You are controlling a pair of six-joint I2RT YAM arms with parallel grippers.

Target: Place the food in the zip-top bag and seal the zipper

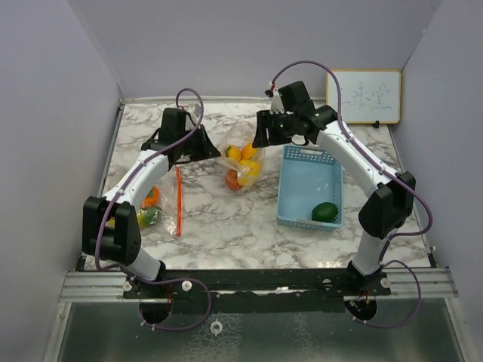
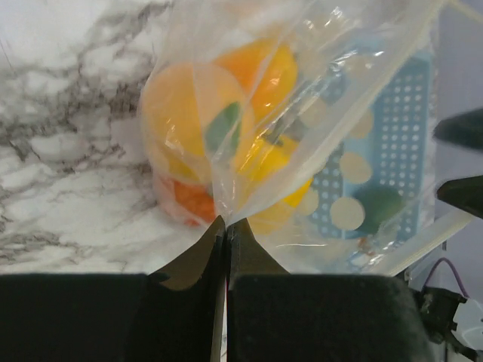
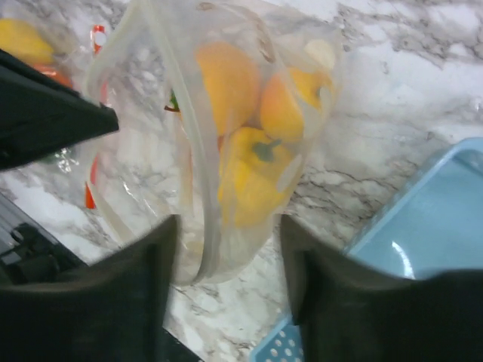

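Note:
A clear zip bag (image 1: 241, 162) holds yellow and orange peppers and reddish food, resting on the marble in the middle. My left gripper (image 1: 215, 153) is shut on the bag's upper-left edge, seen pinched between its fingertips in the left wrist view (image 2: 228, 230). My right gripper (image 1: 261, 134) is over the bag's upper right, its fingers (image 3: 139, 264) apart; they are blurred in the right wrist view, with the bag's rim behind them.
A blue basket (image 1: 306, 188) with a green vegetable (image 1: 325, 212) stands right of the bag. A filled bag (image 1: 151, 215) with a red zipper lies at the left. A whiteboard (image 1: 363, 94) stands at the back right. The front middle is clear.

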